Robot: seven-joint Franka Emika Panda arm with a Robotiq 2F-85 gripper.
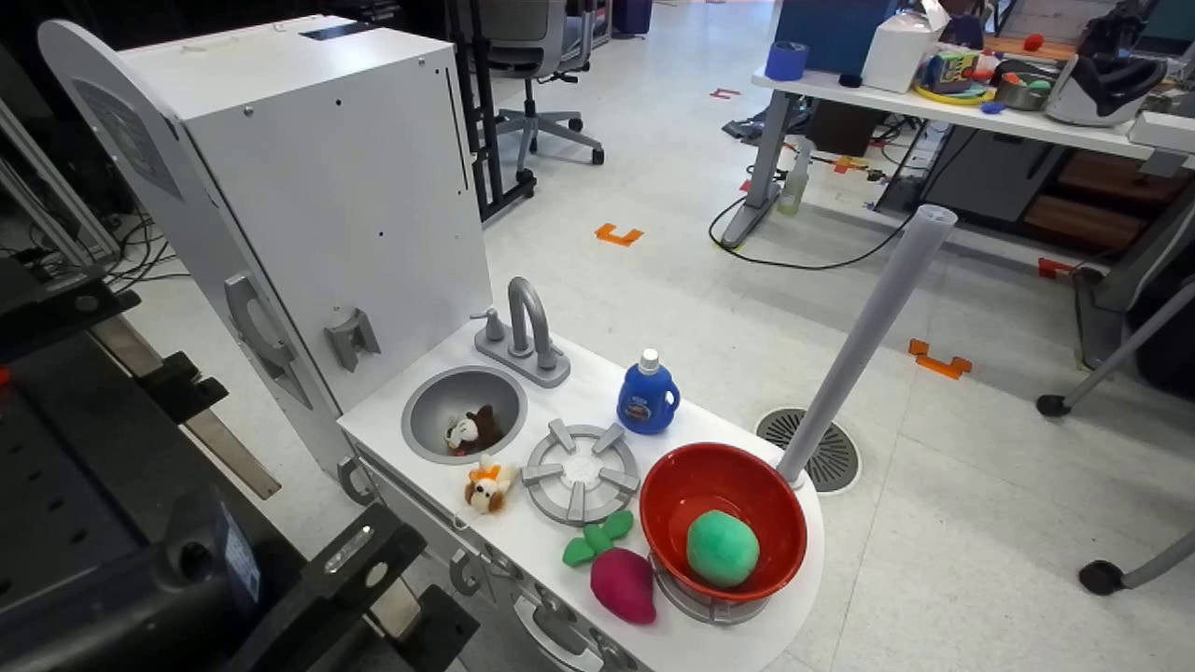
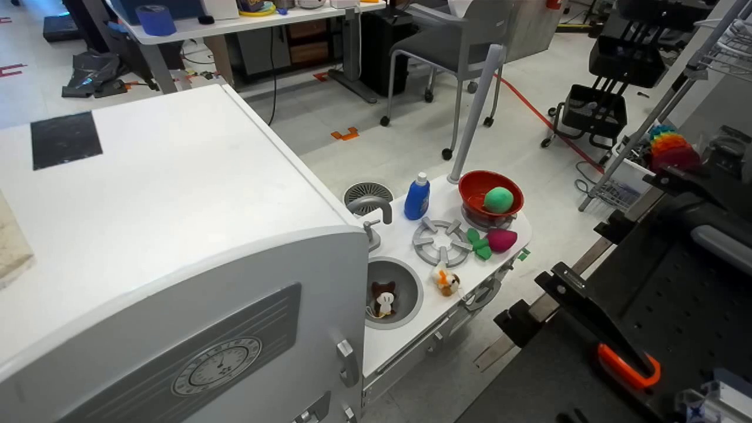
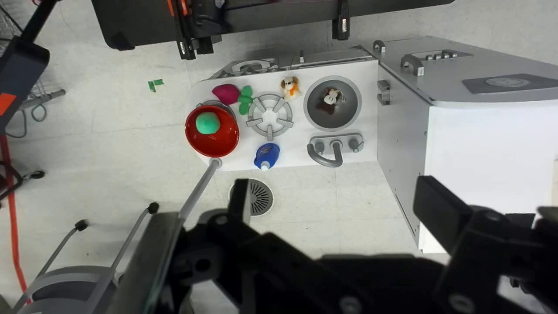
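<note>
On the white counter of a toy kitchen stands a red bowl [image 1: 672, 493] with a green ball [image 1: 723, 549] inside, over one burner. A magenta beet-shaped toy [image 1: 623, 584] with green leaves [image 1: 598, 539] lies beside it. A small dog toy [image 1: 488, 486] sits between the sink [image 1: 423, 414] and the bare burner [image 1: 578, 502]; a brown and white plush [image 1: 479, 430] is in the sink. The blue bottle [image 1: 647, 394] stands upright at the back edge. My gripper is open in the wrist view, its fingers wide apart, high above and clear of everything.
A grey faucet [image 3: 333, 149] rises behind the sink. A tall white cabinet [image 3: 403, 157] borders the counter on one side, and a grey post [image 1: 868, 342] stands upright by the bowl. Dark equipment [image 2: 599, 345] lies along the counter's front.
</note>
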